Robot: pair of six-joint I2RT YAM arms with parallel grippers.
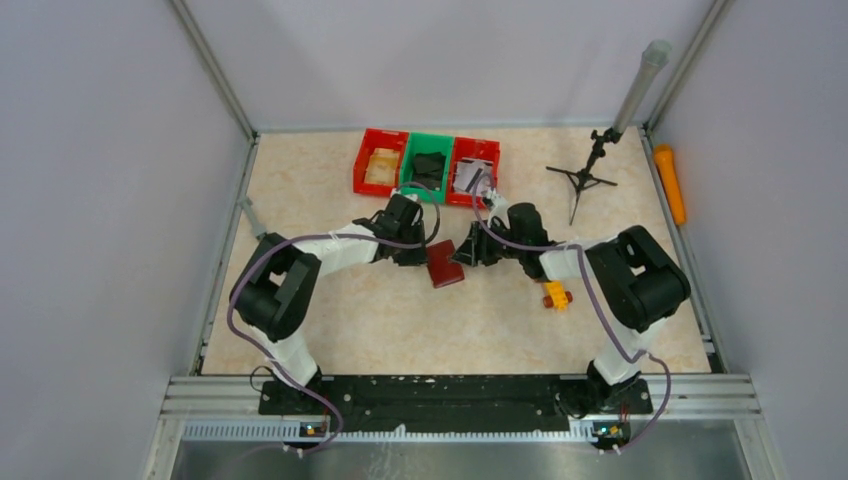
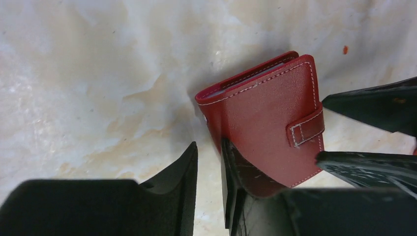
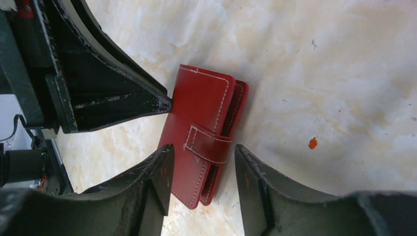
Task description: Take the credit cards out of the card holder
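The dark red card holder (image 1: 445, 268) lies on the table between my two grippers, its strap (image 3: 209, 146) fastened; no cards can be clearly made out. My left gripper is part open at the holder's edge, its fingertips low beside it. My right gripper is open above the strap side, the holder between its fingertips in the right wrist view but not visibly held. In the left wrist view the right gripper's dark fingers (image 2: 369, 105) reach in from the right.
Red and green bins (image 1: 425, 140) stand at the back. A yellow toy (image 1: 555, 293) lies under the right arm, a tripod (image 1: 590, 165) at the back right. The front middle of the table is clear.
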